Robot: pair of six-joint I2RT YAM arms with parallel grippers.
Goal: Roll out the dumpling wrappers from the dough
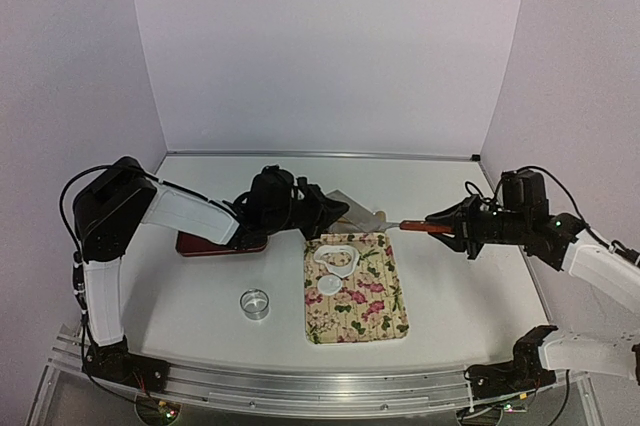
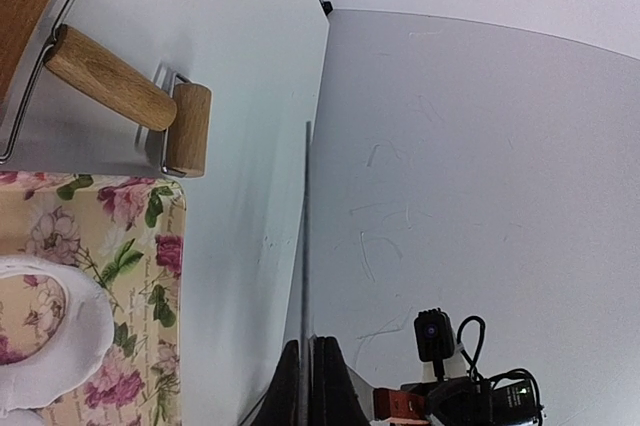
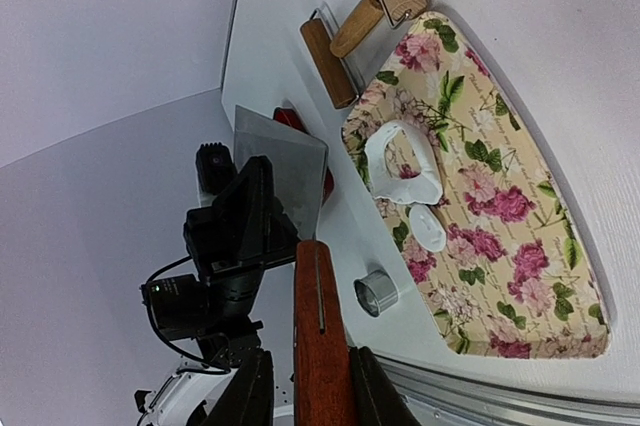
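Note:
A metal spatula (image 3: 276,134) spans between my grippers over the floral board (image 1: 360,316). My left gripper (image 1: 325,214) is shut on its blade, which appears edge-on in the left wrist view. My right gripper (image 1: 450,228) is closed round the red-brown handle (image 3: 322,336). On the board lie a white dough ring (image 3: 425,181) and a small white dough disc (image 3: 426,229) beside it.
Wooden rollers (image 3: 330,66) with wire frames lie behind the board. A dark red tray (image 1: 205,246) is at the left, partly under my left arm. A clear cup (image 1: 254,304) stands left of the board. The table's front right is clear.

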